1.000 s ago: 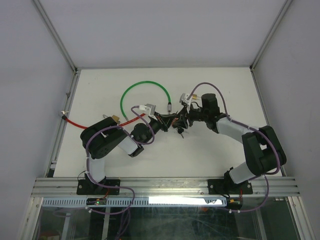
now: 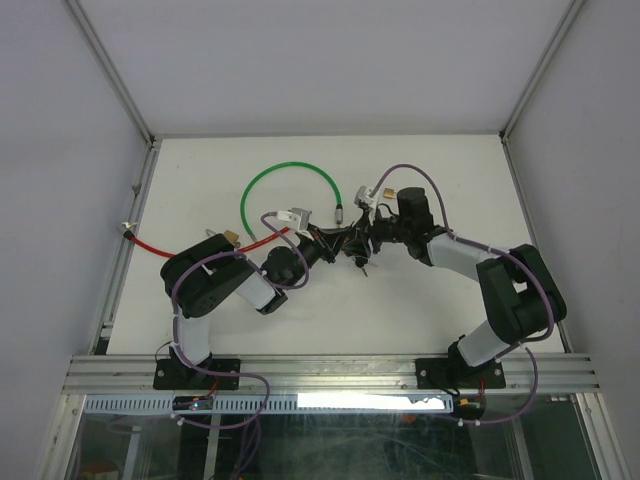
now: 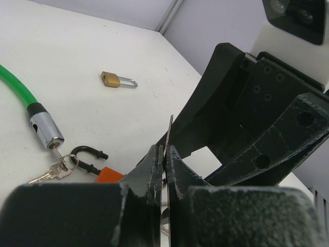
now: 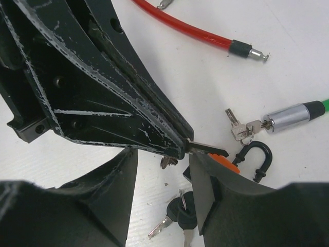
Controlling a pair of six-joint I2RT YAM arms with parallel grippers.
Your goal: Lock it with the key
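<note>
My left gripper is shut near the table's centre, a thin strip showing at its tips. My right gripper stands open just beside it, above an orange lock body (image 3: 107, 175) with black U shackle (image 4: 261, 154), partly hidden by the grippers. Silver keys (image 4: 236, 123) lie by the cylinder of the green cable lock (image 4: 288, 118); black-headed keys (image 4: 187, 218) lie nearer. Whether a key sits in the orange lock is hidden.
A red cable lock (image 4: 195, 33) and green cable (image 2: 290, 165) lie around the grippers. A brass padlock (image 3: 110, 79) lies at the back right. The front of the table is clear.
The right arm has shifted slightly left over the last second, covering more of the orange piece in the top view. The left arm looks unchanged.
</note>
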